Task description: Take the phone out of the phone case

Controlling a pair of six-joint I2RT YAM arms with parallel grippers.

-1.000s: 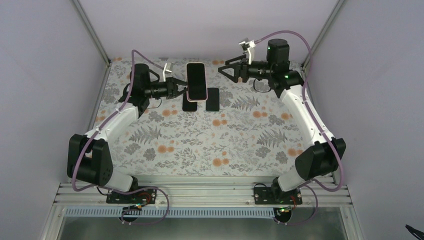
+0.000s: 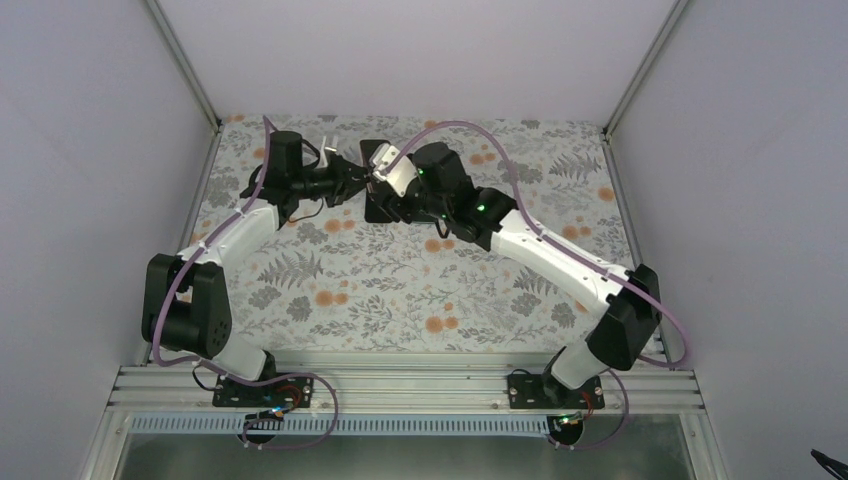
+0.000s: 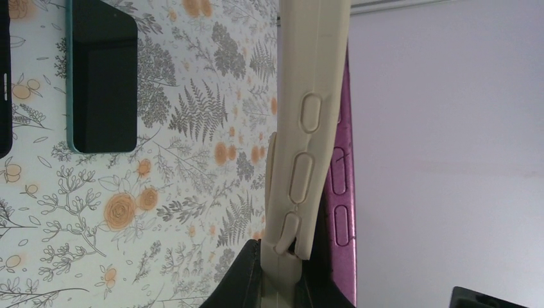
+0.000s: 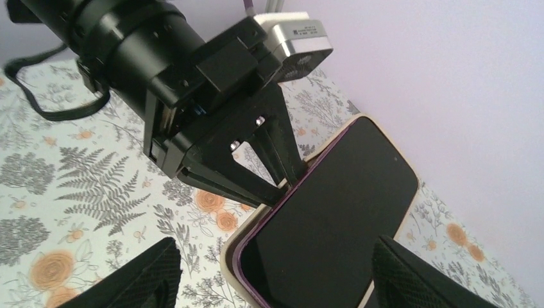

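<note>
My left gripper is shut on the side wall of a cream phone case (image 4: pixel 229 256), holding it above the table. Inside the case sits a purple-edged phone (image 4: pixel 333 218) with a black screen. In the left wrist view, the case wall (image 3: pixel 314 77) rises from between the fingers, and the phone's purple edge (image 3: pixel 345 212) shows apart from it near the fingers. My right gripper stands open, its fingers on either side of the phone's near end in its own view. From above, the right arm covers most of the phone; contact cannot be told.
Two more things lie flat on the floral table: a teal-edged phone (image 3: pixel 102 83) and an empty black phone (image 3: pixel 5 96) case. Both are below the held case. The front of the table (image 2: pixel 430 300) is clear.
My right gripper has swung left and in from the back right, over the held phone. The left gripper has barely moved, while the phone and case have tilted.
</note>
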